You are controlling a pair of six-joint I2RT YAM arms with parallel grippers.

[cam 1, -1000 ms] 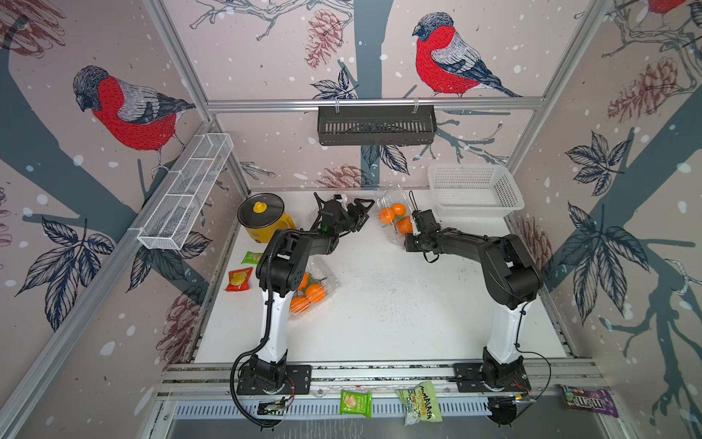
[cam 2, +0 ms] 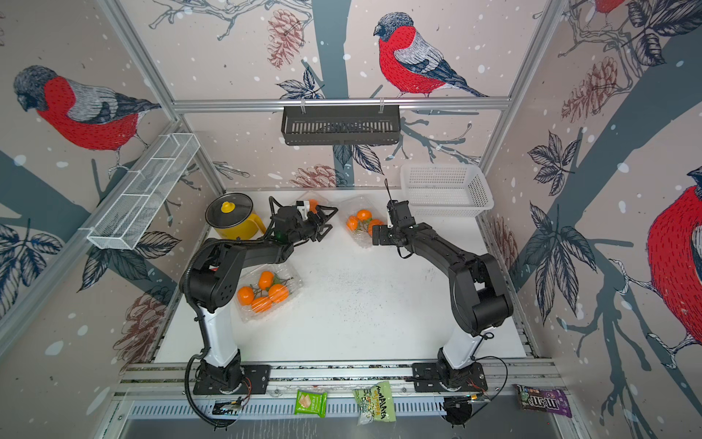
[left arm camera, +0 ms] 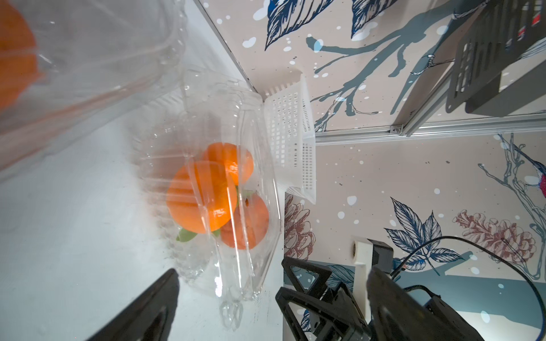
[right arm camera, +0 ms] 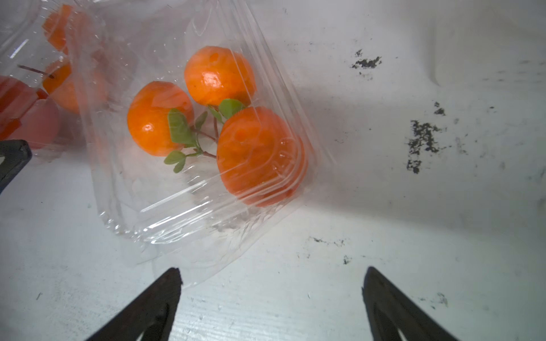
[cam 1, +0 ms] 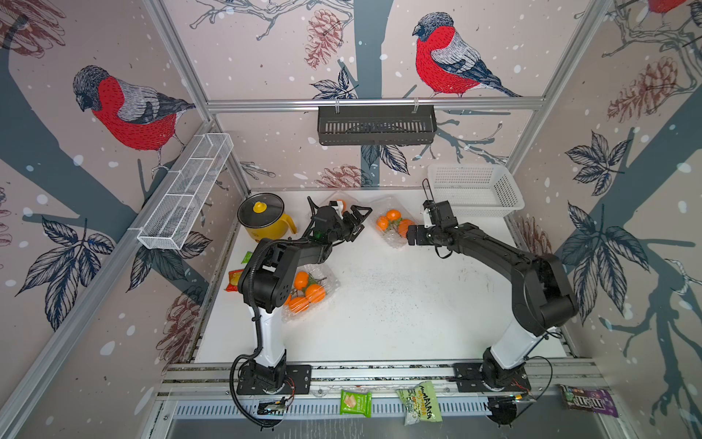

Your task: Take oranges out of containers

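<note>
Three clear containers of oranges sit on the table: one front left point(cam 2: 278, 292), one at the back middle point(cam 1: 392, 216) with three oranges point(right arm camera: 219, 76) and green leaves, and one behind my left gripper point(cam 1: 357, 219). That gripper stands open near the back, the middle container showing beyond its fingers in the left wrist view. My right gripper is open just to the right of the middle container, above the table, with nothing between its fingers. The plastic over the oranges appears clear, its lid state hard to tell.
A white basket point(cam 1: 475, 190) stands at back right, a yellow pot point(cam 1: 261, 219) with lid at back left. Small snack packets lie along the left edge. Dark and white racks hang on the walls. The centre front of the table is clear.
My right gripper has moved slightly right and up from the middle container. The left arm has shifted slightly; the middle container and oranges have shifted a little.
</note>
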